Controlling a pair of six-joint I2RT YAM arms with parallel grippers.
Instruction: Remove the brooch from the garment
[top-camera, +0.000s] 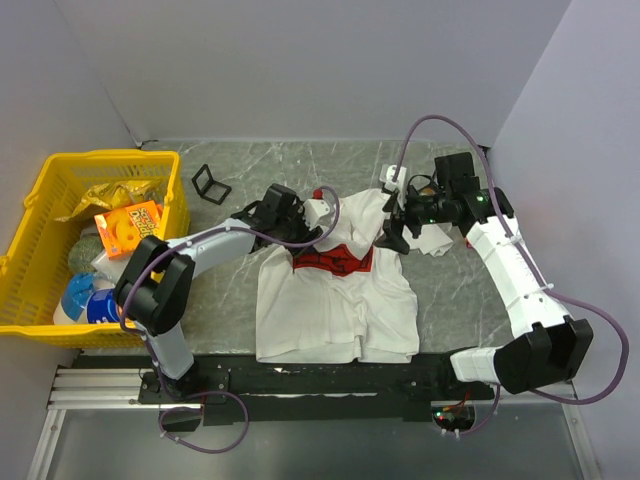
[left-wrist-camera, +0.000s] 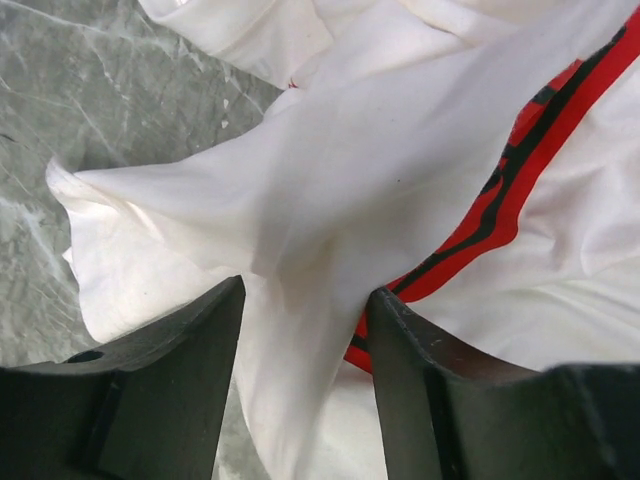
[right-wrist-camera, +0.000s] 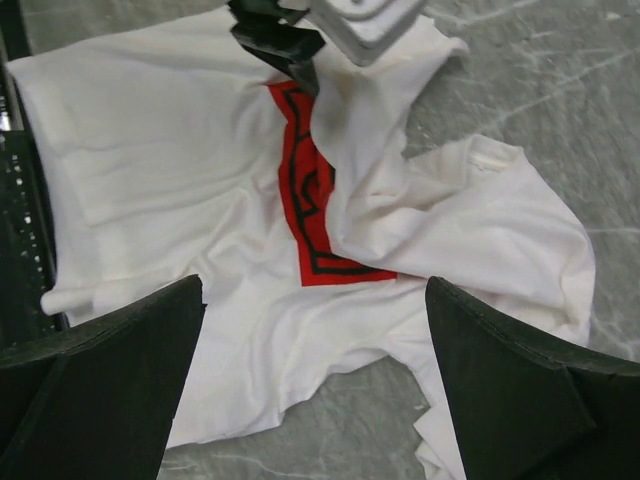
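A white garment (top-camera: 335, 310) with a red, black-lined panel (top-camera: 335, 260) lies spread on the marble-patterned table, its upper part folded over. No brooch can be made out in any view. Over the panel's left end is my left gripper (top-camera: 308, 245); in the left wrist view its fingers (left-wrist-camera: 405, 345) stand apart with a loose white fold (left-wrist-camera: 310, 270) below and between them, not visibly pinched. My right gripper is wide open above the garment's right side, nothing between its fingers, the red panel (right-wrist-camera: 305, 190) ahead of it.
A small open black case (top-camera: 209, 187) stands on bare table behind the left arm. At the left, a yellow basket (top-camera: 178, 195) holds several packages. The table is clear behind the garment; walls border the back and the right side.
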